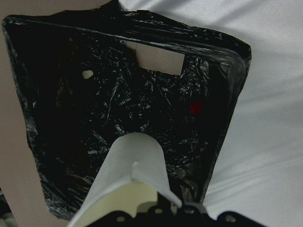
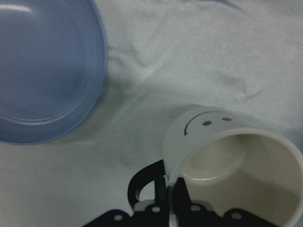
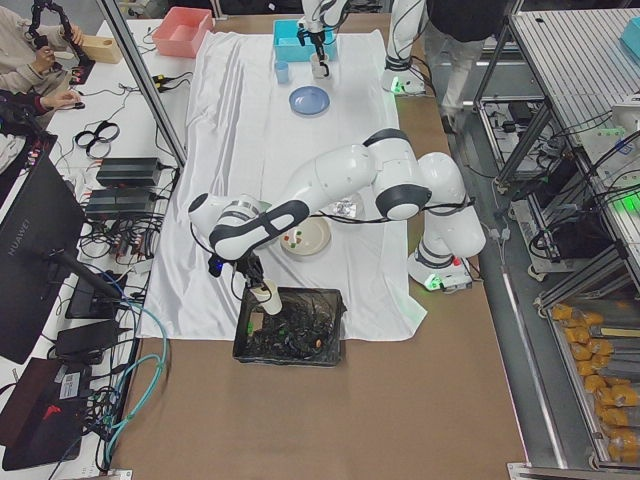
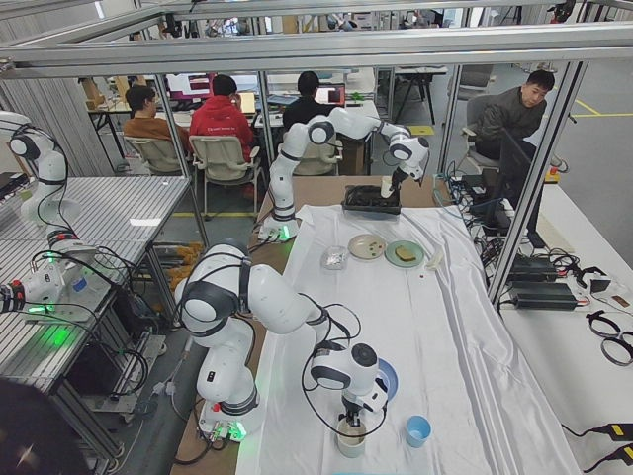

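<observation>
My left gripper (image 3: 250, 275) is shut on a white cup (image 1: 132, 156), held over a black bin lined with plastic bag (image 1: 109, 94), which holds a cardboard piece and small scraps. At the far end of the cloth, my right gripper is shut on the rim of a white smiley mug (image 2: 203, 120) with a black handle, beside a blue plate (image 2: 47, 66).
A cream plate (image 4: 367, 247) with small bits, a green plate (image 4: 406, 254) and a clear packet (image 4: 334, 258) lie near the bin. A blue cup (image 4: 417, 430) and a turquoise bin (image 3: 288, 35) are at the other end.
</observation>
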